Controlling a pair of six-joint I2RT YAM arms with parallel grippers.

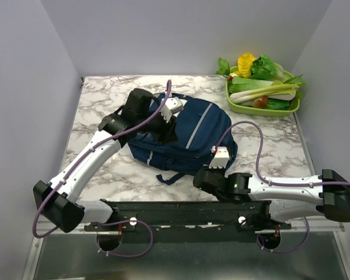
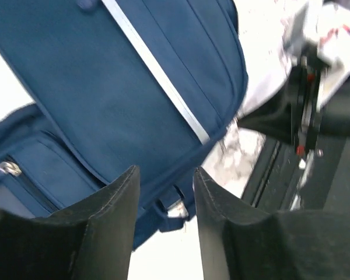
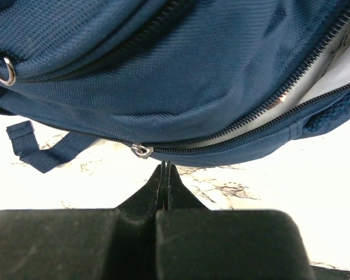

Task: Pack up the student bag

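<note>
A navy student bag (image 1: 198, 128) with grey stripes lies on the marble table. My left gripper (image 1: 166, 134) hangs over the bag's middle-left; in the left wrist view its fingers (image 2: 116, 221) are parted above the fabric, nothing clearly between them. My right gripper is shut at the bag's front lower edge, beside a zipper pull (image 3: 141, 150); nothing shows between its tips. Along that side a zipper (image 3: 256, 115) gapes over a pale lining, and a loose strap (image 3: 46, 154) lies on the table.
A green basket (image 1: 262, 112) of vegetables stands at the back right. Walls close in the table on the left, right and back. Bare marble (image 1: 96, 102) shows at the left and right of the bag.
</note>
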